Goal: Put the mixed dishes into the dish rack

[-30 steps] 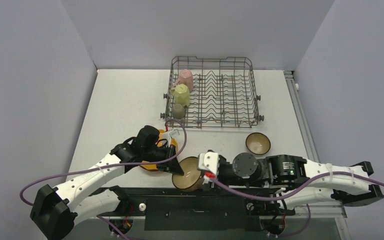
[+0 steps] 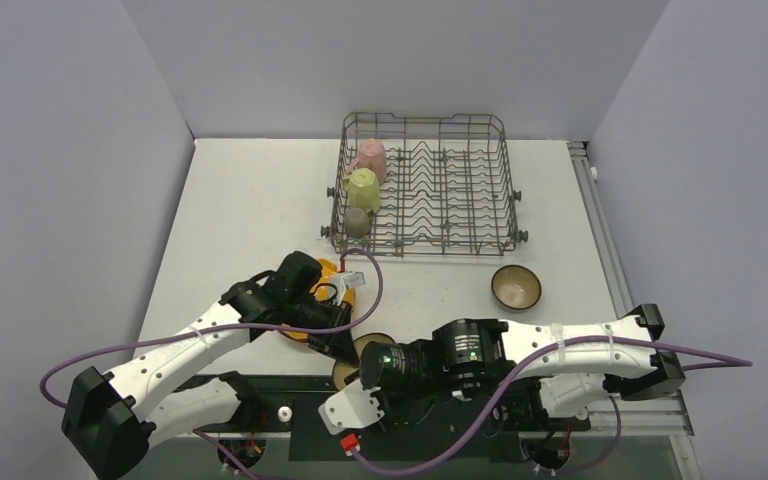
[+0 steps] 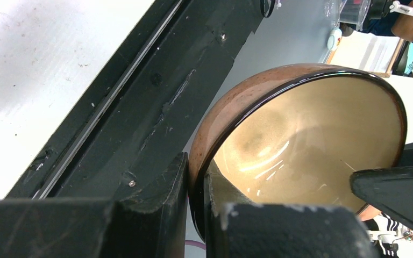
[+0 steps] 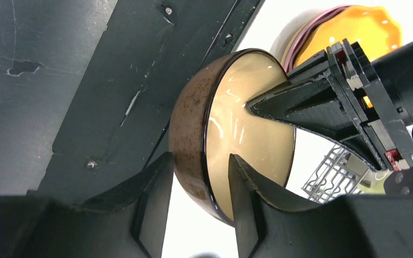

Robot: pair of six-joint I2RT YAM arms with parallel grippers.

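Observation:
A brown bowl with a tan inside (image 3: 312,140) is tilted up on its side near the table's front edge, its rim between the fingers of my left gripper, which is shut on it. In the right wrist view a left finger (image 4: 296,105) presses against the inside of the bowl (image 4: 247,123). My right gripper is part open, one finger outside the bowl wall and the other on its inner side, astride the rim. From above, the arms partly cover this bowl (image 2: 374,343). The dish rack (image 2: 450,190) stands at the back.
In the rack's left side are a pink cup (image 2: 371,158), a green cup (image 2: 362,188) and a small grey cup (image 2: 357,222). Another brown bowl (image 2: 516,287) lies right of centre. Orange dishes (image 4: 355,32) are stacked under the left arm.
My right gripper has swung left and toward the front, closing in on the bowl's rim. The bowl, held by the left gripper, has shifted slightly left and now shows less from above.

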